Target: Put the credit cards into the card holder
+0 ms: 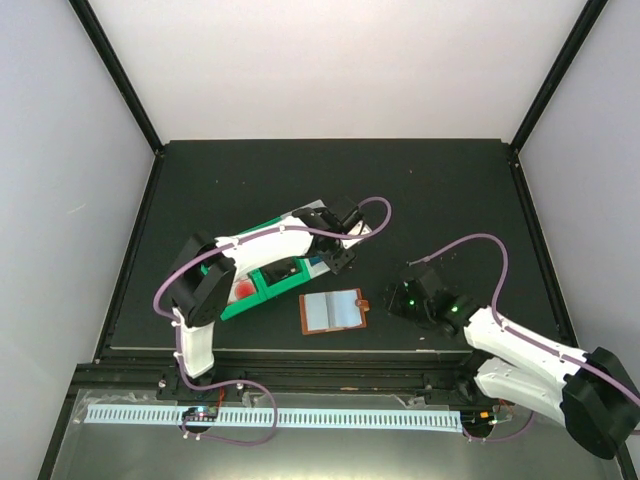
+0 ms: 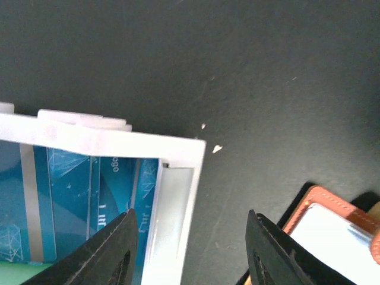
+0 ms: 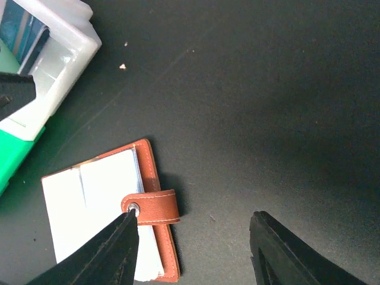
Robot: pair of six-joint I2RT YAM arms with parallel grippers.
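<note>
Several blue cards [image 2: 71,196] stand in a white box [image 2: 107,138]; in the top view my left arm largely covers it. My left gripper is over the box's right end, fingers apart, nothing seen between them. The brown leather card holder [image 3: 155,206] lies on the mat with white sleeves, its strap on the right side, right of and nearer than the box. My right gripper hangs above the mat at the holder's right, fingers apart and empty.
A green tray [image 3: 13,153] adjoins the white box beneath the left arm. The black mat [image 1: 430,190] is clear at the back and right.
</note>
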